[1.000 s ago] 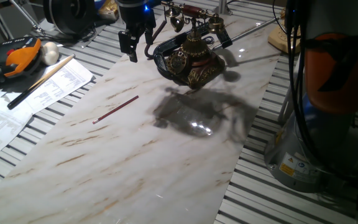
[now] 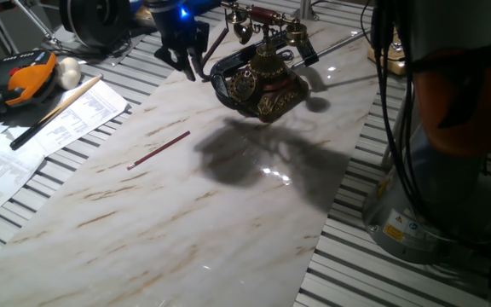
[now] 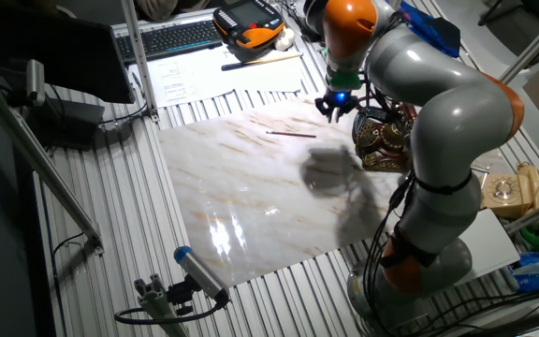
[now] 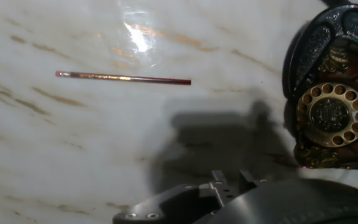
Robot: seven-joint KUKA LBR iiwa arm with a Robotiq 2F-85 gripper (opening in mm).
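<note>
A thin dark red pencil lies flat on the marble-patterned board. In the wrist view the pencil runs nearly level, its pink eraser end to the left. An ornate antique-style telephone with a gold dial stands at the board's far side; its dial side fills the right edge of the wrist view. My gripper hangs above the board, just left of the telephone and apart from the pencil. A gap shows between the fingertips at the bottom of the wrist view, with nothing held there.
Papers, a black-and-tan stick and an orange-black device lie beyond the board. A beige telephone sits beside the arm's base. The board's near part is bare.
My gripper has shifted slightly left in the exterior view and turned, its fingers now seen at another angle. Its shadow moved left too. Pencil and telephone have stayed put.
</note>
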